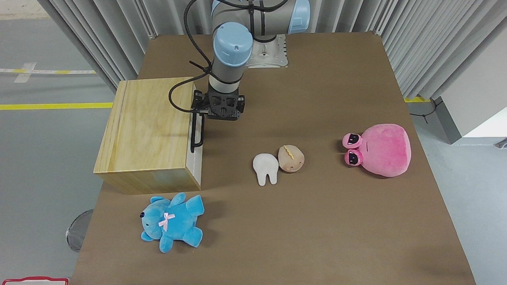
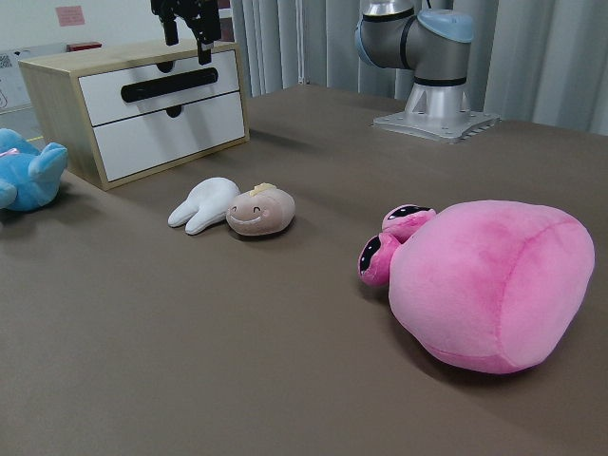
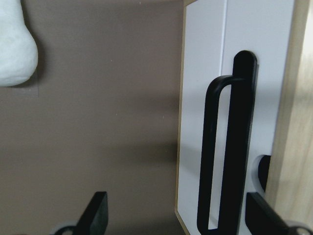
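My gripper is open over the front edge of a light wooden two-drawer cabinet [image 1: 142, 128]. Its fingertips straddle the area by the upper drawer's black bar handle [image 3: 210, 147], one over bare table, the other by the cabinet's top edge. In the left view the gripper [image 2: 188, 38] hangs just above the cabinet. Whether it touches the handle I cannot tell. The white drawer fronts [image 2: 166, 138] look shut.
A blue bear [image 1: 173, 221] lies in front of the cabinet. A white tooth plush [image 1: 265, 166] and beige round plush [image 1: 291, 157] sit mid-table, a pink plush [image 1: 382, 149] to the right. The table [image 1: 332, 228] is otherwise largely clear.
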